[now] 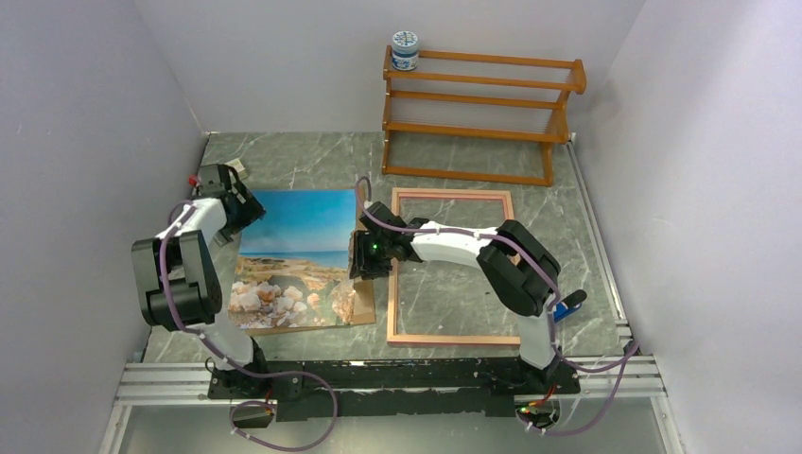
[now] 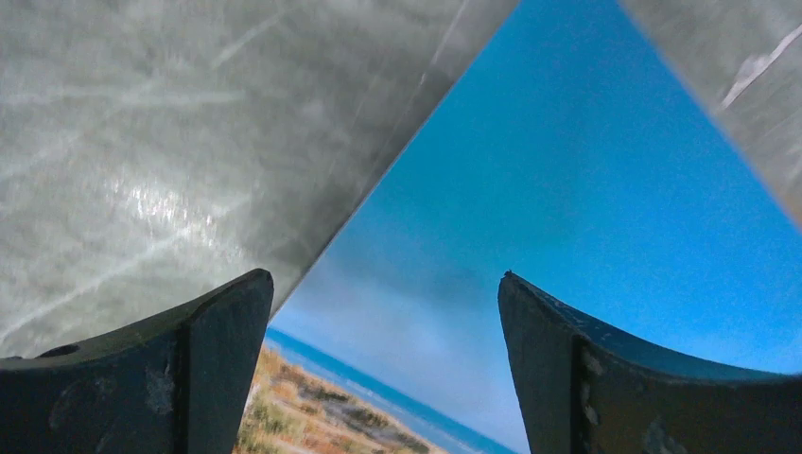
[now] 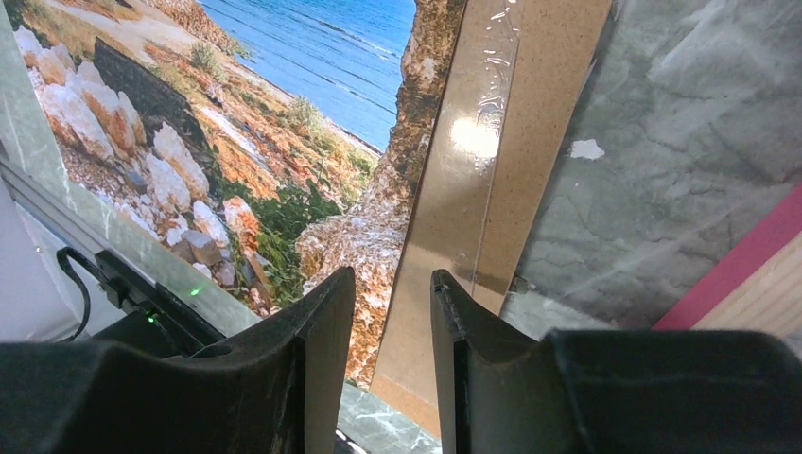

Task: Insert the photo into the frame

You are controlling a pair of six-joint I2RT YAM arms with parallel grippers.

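Note:
The seaside photo (image 1: 303, 227) lies flat on a brown backing board (image 1: 363, 307), which shows along its right and lower edges. To the right rests the empty wooden frame (image 1: 454, 340), marble showing through it. My left gripper (image 1: 253, 210) stands open above the photo's upper left edge; blue sky (image 2: 567, 189) shows below and between its fingers. My right gripper hovers over the photo's right edge, its fingers part open with a gap. Between them appear the photo's rocky edge and the board (image 3: 454, 208), with a clear strip on it. Neither gripper holds anything.
A wooden rack (image 1: 468, 128) stands at the back, a white and blue jar (image 1: 405, 51) on top. A small box (image 1: 236, 168) sits at the back left, mostly behind the left arm. A blue-and-black object (image 1: 569, 305) lies right of the frame.

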